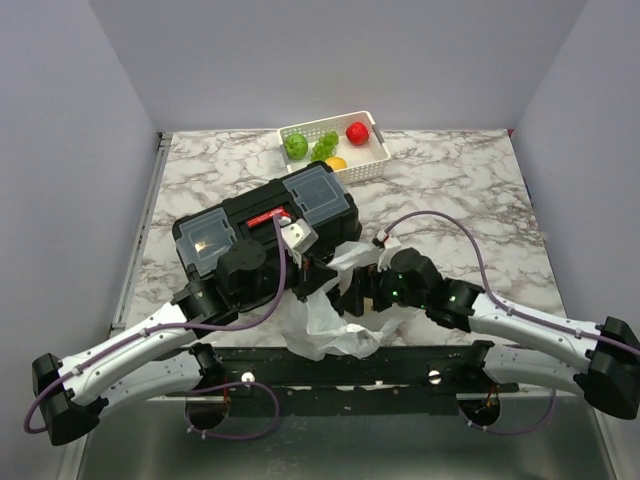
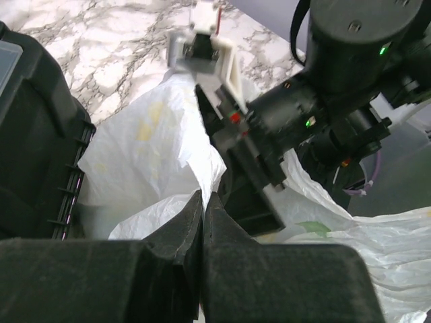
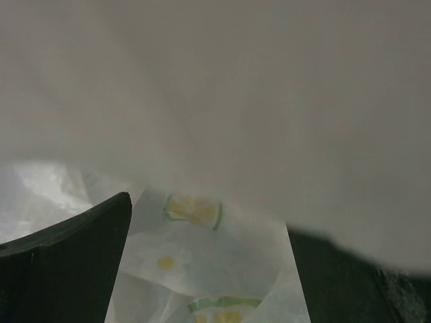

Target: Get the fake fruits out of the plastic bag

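Observation:
The white plastic bag (image 1: 325, 328) lies crumpled at the front middle of the table, its upper edge pulled up on the left. My left gripper is shut on the bag's thin film, which rises from between its fingertips. The right gripper stands open, reaching into the bag; its dark fingers (image 3: 101, 242) are wide apart with only bag film with printed fruit slices in sight between them. Blurred pale film fills the upper right wrist view. No fruit shows inside the bag.
A white basket (image 1: 368, 168) at the back holds a red fruit (image 1: 357, 133), green fruit (image 1: 296, 146), green grapes (image 1: 325, 146) and an orange fruit (image 1: 336, 163). A black toolbox (image 1: 262, 222) stands behind the left arm. Right of the basket the marble table (image 1: 455, 190) is bare.

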